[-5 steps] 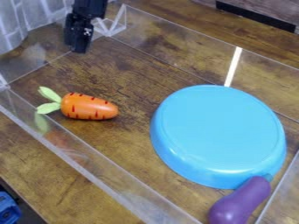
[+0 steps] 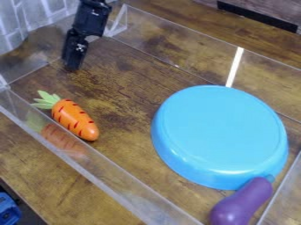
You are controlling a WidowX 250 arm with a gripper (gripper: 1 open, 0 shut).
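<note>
A black gripper point(image 2: 77, 48) hangs at the top left near the clear wall of the bin; whether it is open or shut is unclear. An orange toy carrot point(image 2: 73, 119) with a green top lies on the wooden floor at the left, below the gripper and apart from it. A light blue upturned round dish point(image 2: 217, 134) fills the right side, with a purple toy eggplant point(image 2: 238, 204) at its lower right edge.
Clear bin walls point(image 2: 108, 180) surround the floor. The middle between carrot and dish is free. A small blue object point(image 2: 6, 210) sits outside at the lower left.
The carrot has turned from lying sideways to pointing down-right, shifting slightly left. The gripper has moved down and left from the top of the view.
</note>
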